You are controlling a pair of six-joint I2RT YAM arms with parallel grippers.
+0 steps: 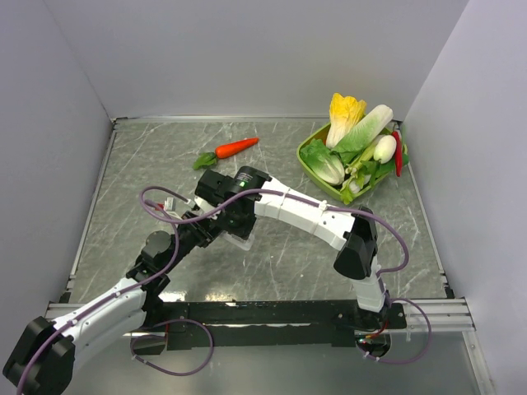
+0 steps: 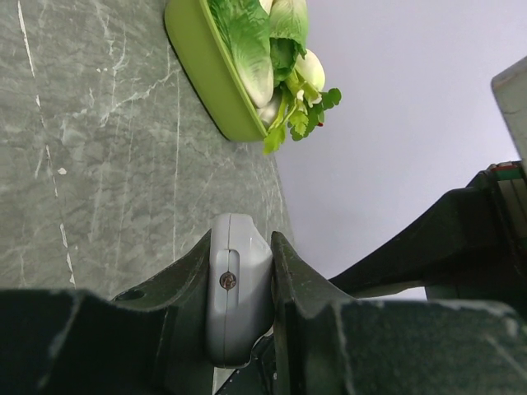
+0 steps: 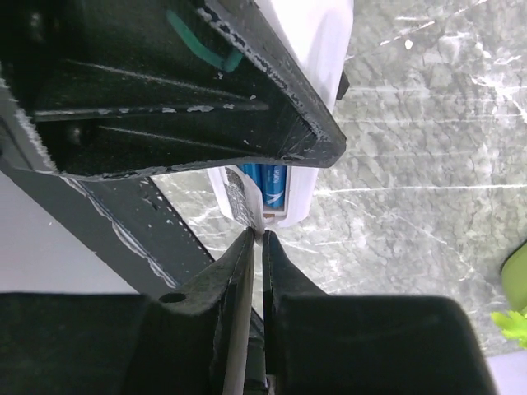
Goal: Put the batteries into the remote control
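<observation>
My left gripper is shut on the white remote control [image 2: 239,321], seen end-on with a small screw in its tip. In the right wrist view, the remote's open back [image 3: 302,193] shows blue batteries [image 3: 273,185] lying in the compartment. A thin battery cover [image 3: 244,196], white-edged with a mottled grey face, slants beside them. The tips of my right gripper are close together at the cover's lower end; whether they pinch it is unclear. The left gripper's dark finger [image 3: 189,107] hides the upper compartment.
A carrot [image 1: 236,147] lies at the back of the grey marbled table. The green vegetable basket [image 1: 311,174] stands back right. My arms cross closely left of centre; the table's front right is clear.
</observation>
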